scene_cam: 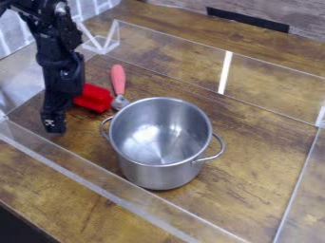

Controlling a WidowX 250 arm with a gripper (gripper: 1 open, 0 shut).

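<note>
My black gripper (56, 110) reaches down at the left, low over the table, open, covering much of a red object (93, 99) that lies there. Whether the object is between my fingers I cannot tell. A large steel pot (160, 142) with two handles stands just right of the red object.
A red-handled utensil (118, 81) lies behind the red object, its metal end toward the pot. Clear walls border the wooden table (260, 142), whose right side is free.
</note>
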